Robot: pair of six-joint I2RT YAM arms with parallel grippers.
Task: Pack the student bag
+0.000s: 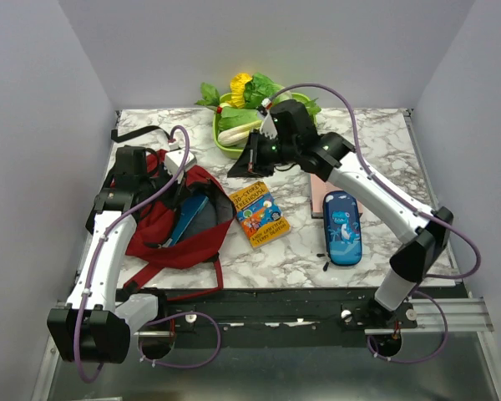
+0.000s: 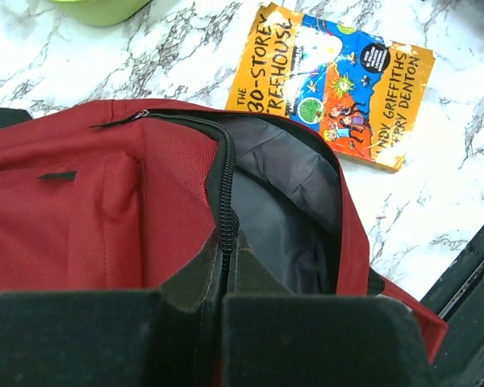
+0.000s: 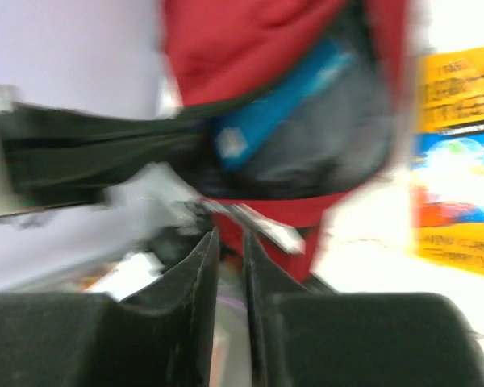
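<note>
The red backpack (image 1: 184, 255) lies open at the left, a blue item (image 1: 187, 219) inside its grey lining. My left gripper is shut at the bag's zipped edge; the zipper passes between or under its fingertips, which I cannot tell apart. The orange book (image 1: 260, 215), "The 130-Storey Treehouse", lies flat just right of the bag. My right gripper (image 1: 249, 165) is raised above and behind the book, apart from it; the right wrist view is blurred, showing its fingers close together with nothing visible between.
A blue pencil case (image 1: 342, 234) and a pink book (image 1: 319, 190) lie at the right. A green basket (image 1: 221, 142) of vegetables stands at the back. Bare marble shows at the front middle.
</note>
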